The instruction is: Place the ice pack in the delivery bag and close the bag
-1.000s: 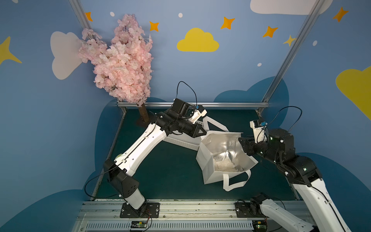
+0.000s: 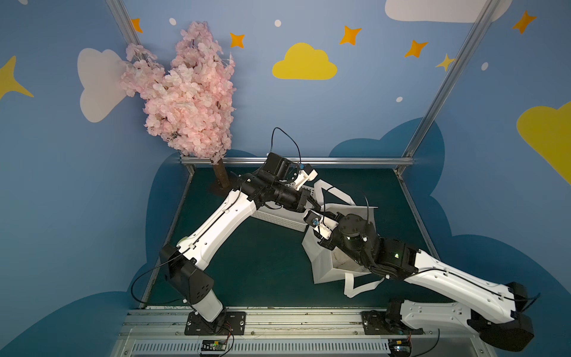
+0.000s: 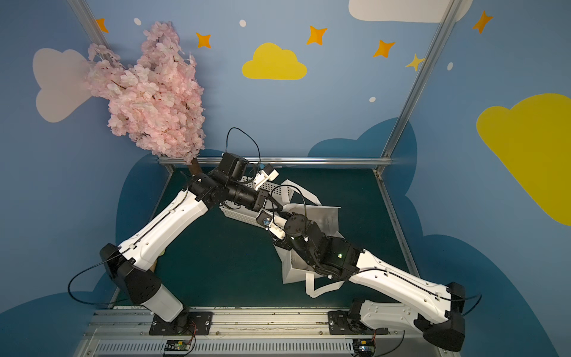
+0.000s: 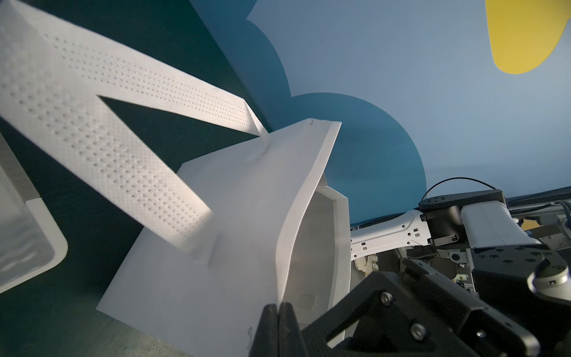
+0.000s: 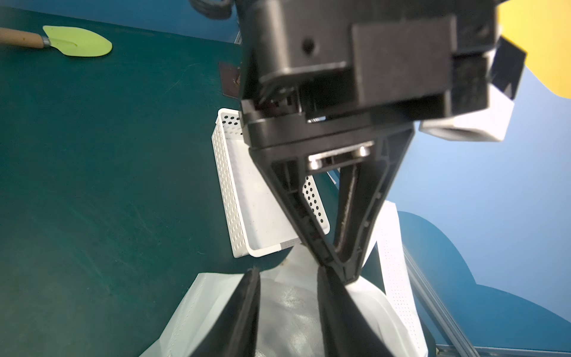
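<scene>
The white delivery bag (image 2: 324,267) stands open at the table's right middle, its silver lining partly hidden under my right arm. My left gripper is shut at the near bag wall's top edge; whether fabric is pinched cannot be told. My right gripper is part open over the bag's left rim, close beside the left one, bag material visible behind its fingers. In the earlier top left view a pale, crumpled item lay on the bag's floor; I cannot tell whether it is the ice pack.
A white perforated basket (image 5: 226,178) lies behind and left of the bag. A green trowel (image 5: 77,41) lies on the table (image 5: 107,160). The blossom tree (image 2: 184,101) stands back left. The table's front left holds the green trowel.
My right arm has swung leftward from the bag's right side to over it, beside my left gripper. The left arm has barely moved.
</scene>
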